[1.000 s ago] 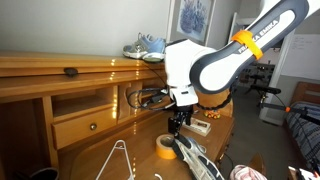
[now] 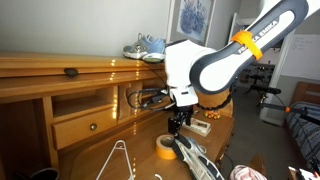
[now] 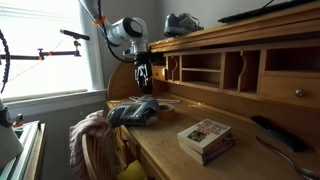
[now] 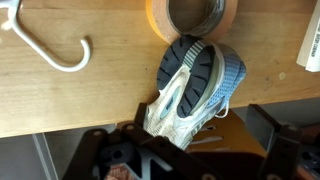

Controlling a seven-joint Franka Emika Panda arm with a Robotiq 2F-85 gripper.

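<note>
My gripper stands open above a shoe, with nothing held; its black fingers show at the bottom of the wrist view, one on each side. The shoe (image 4: 205,92) lies on the desk, its dark sole patches turned up and part of it reaching over the front edge. In exterior view 1 the shoe (image 2: 198,160) sits just below the gripper (image 2: 176,131). A second shoe rests on the upper shelf. In exterior view 2 the shoe (image 3: 144,111) is at the desk's near edge, under the arm.
An orange tape roll (image 4: 158,14) lies right behind the shoe. A white hanger (image 4: 45,50) is to the left on the desk. A book (image 3: 204,138) and a dark case (image 3: 278,130) lie on the desk. A striped cloth (image 3: 90,133) hangs over a chair.
</note>
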